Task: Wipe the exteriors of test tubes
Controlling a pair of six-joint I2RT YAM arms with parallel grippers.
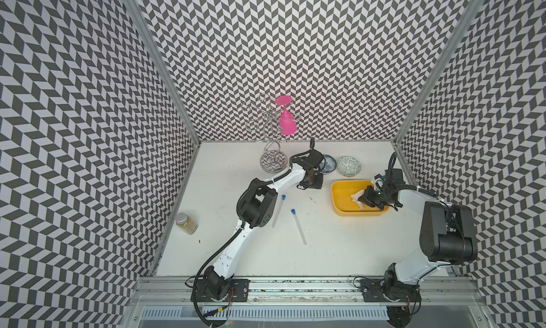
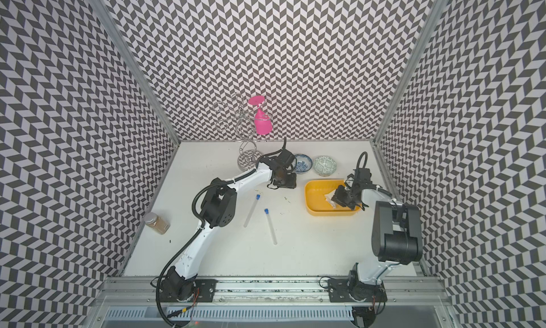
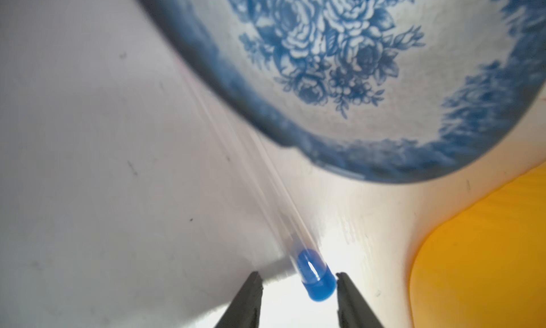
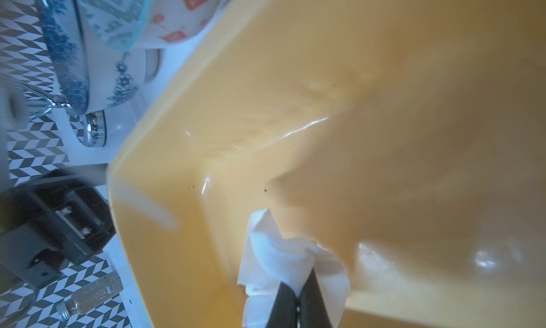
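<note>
In the left wrist view a clear test tube with a blue cap (image 3: 317, 279) lies slanting on the white table, partly hidden by a blue-and-white bowl. My left gripper is partly open, the cap showing between its fingertips without clear contact on either side. From above, the left gripper hides this tube. Two more blue-capped tubes lie on the table, one nearer the left arm (image 1: 278, 211) and another to its right (image 1: 299, 228). Over the yellow tray (image 4: 187, 140), my right gripper is shut on a crumpled white tissue (image 4: 287, 259).
The blue-and-white bowl (image 1: 328, 163) and a pale green bowl (image 1: 349, 166) stand behind the tray. A metal rack (image 1: 273, 160) with a pink goblet (image 1: 287, 123) is at the back. A jar (image 1: 186, 223) stands at the left. The front of the table is clear.
</note>
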